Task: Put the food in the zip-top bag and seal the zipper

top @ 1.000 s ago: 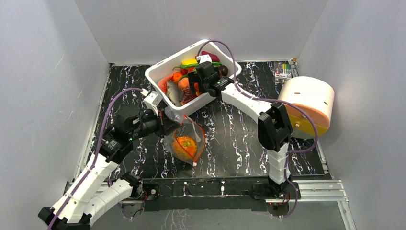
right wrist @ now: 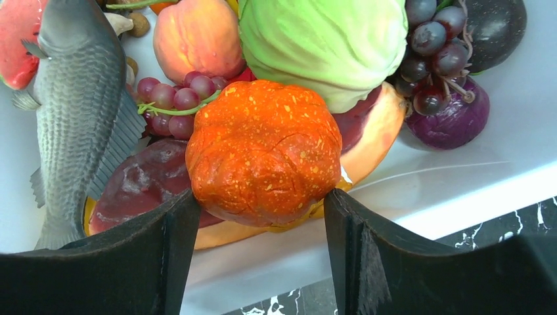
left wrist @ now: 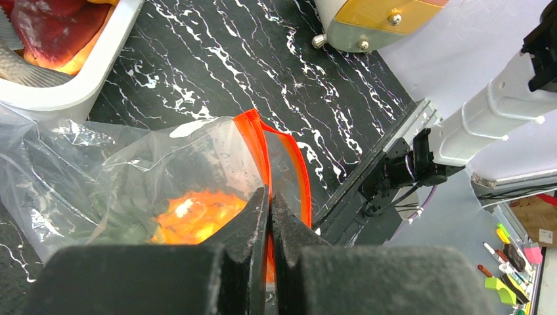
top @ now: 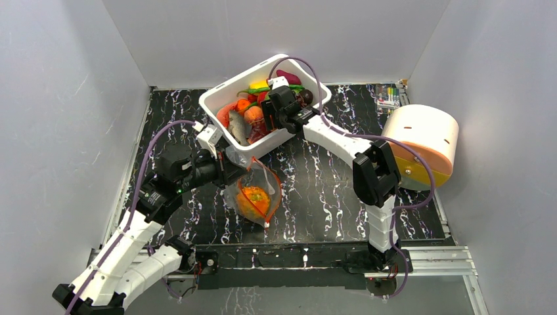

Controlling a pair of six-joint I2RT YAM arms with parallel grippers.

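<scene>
The zip top bag [top: 263, 197] lies on the table with an orange food item inside and orange zipper strips along its mouth. My left gripper is shut on the bag's zipper edge [left wrist: 253, 131]. In the top view, my right gripper [top: 269, 115] is down in the white food bin [top: 220, 98]. In the right wrist view, its fingertips [right wrist: 335, 203] are at the lower sides of a bumpy orange food item [right wrist: 263, 144]; whether they grip it is unclear.
The bin also holds a fish [right wrist: 75, 125], cabbage [right wrist: 318, 46], grapes, a peach and other food. A cream and yellow cylindrical object [top: 420, 144] stands on the right, with markers [top: 387, 96] behind it. Some table between bag and cylinder is clear.
My right arm has shifted very slightly within the bin over the last second. The left arm and bag look unchanged.
</scene>
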